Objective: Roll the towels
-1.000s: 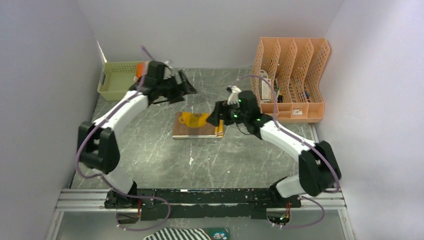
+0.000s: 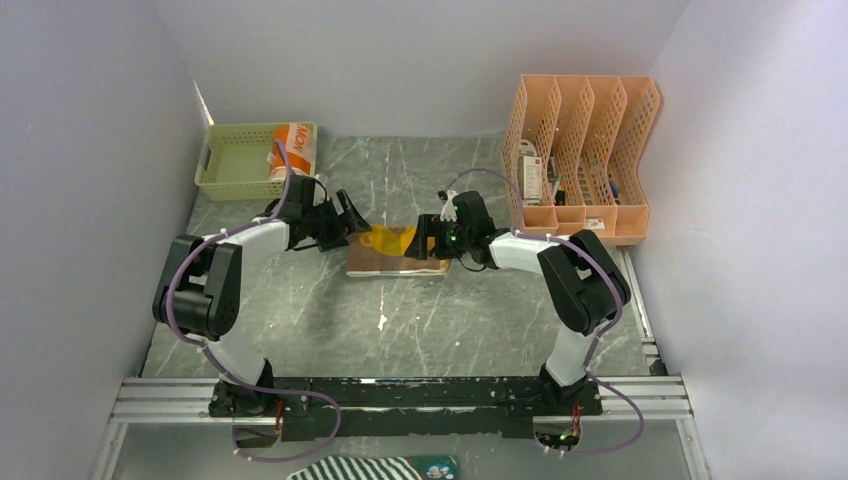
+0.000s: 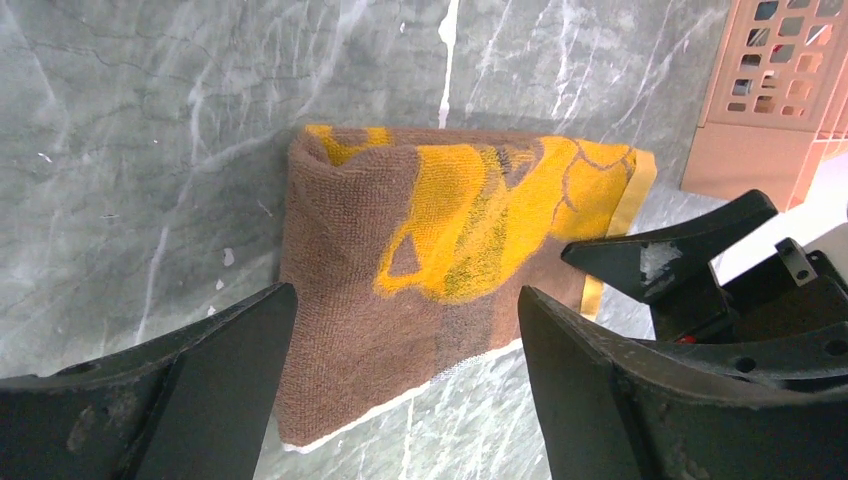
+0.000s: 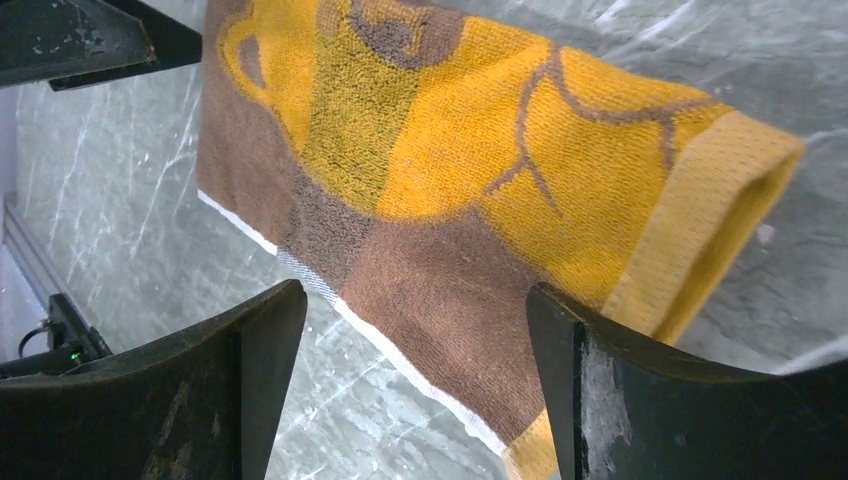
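A folded brown and yellow towel [image 2: 390,260] [image 3: 420,260] [image 4: 430,250] with white edging lies flat in the middle of the marble surface. My left gripper [image 2: 355,215] stands open over the towel's left end, the towel showing between its fingers. My right gripper [image 2: 428,236] is low over the towel's right part, its fingers apart with towel beneath them. Whether either gripper's fingertips press into the cloth is hard to tell.
A green basket [image 2: 225,160] with an orange and white item stands back left. A peach organizer [image 2: 630,220] [image 3: 750,150] stands back right. The front of the surface is clear.
Both grippers have come down toward the towel since one second ago, the left from above-right.
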